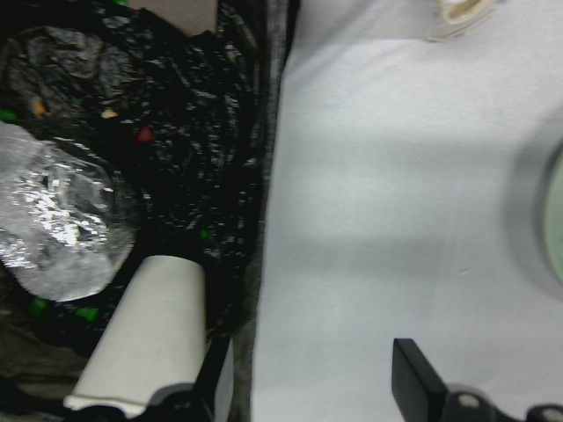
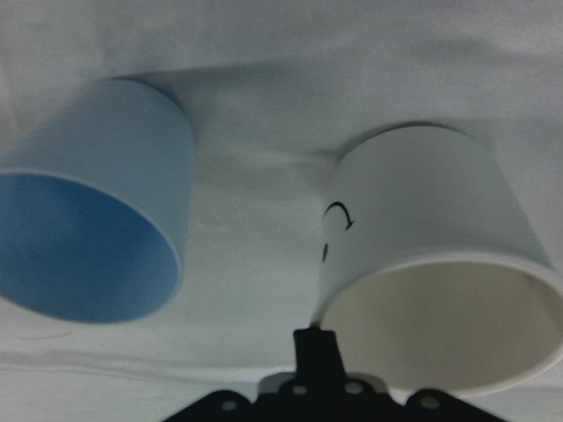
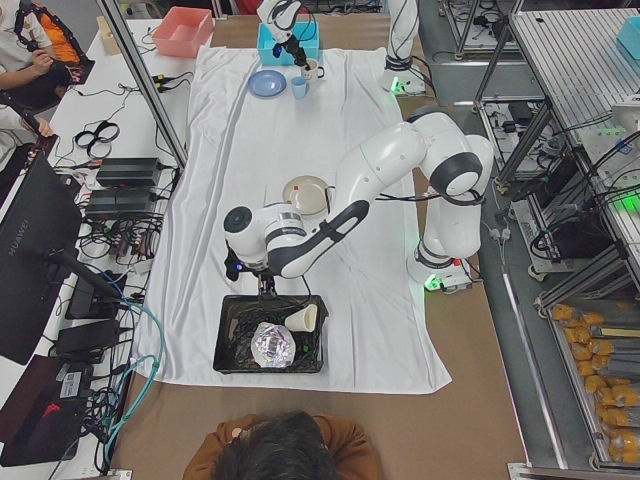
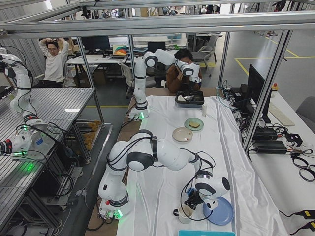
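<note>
A white cup (image 1: 145, 325) lies on its side in a black lined bin (image 3: 228, 365) beside crumpled foil (image 1: 62, 211). My left gripper hangs over the bin's edge, open, with nothing between its fingers. In the right wrist view a white cup (image 2: 422, 193) and a blue cup (image 2: 106, 141) stand on the cloth; my right gripper is at the white cup's near rim, its fingertips close together or overlapping that rim, state unclear.
A beige plate (image 4: 182, 134) and a green plate with food (image 4: 194, 124) are mid-table. A blue plate (image 4: 219, 211) is by the right arm, with a cyan bin (image 4: 206, 233) at that end. Much of the cloth between is clear.
</note>
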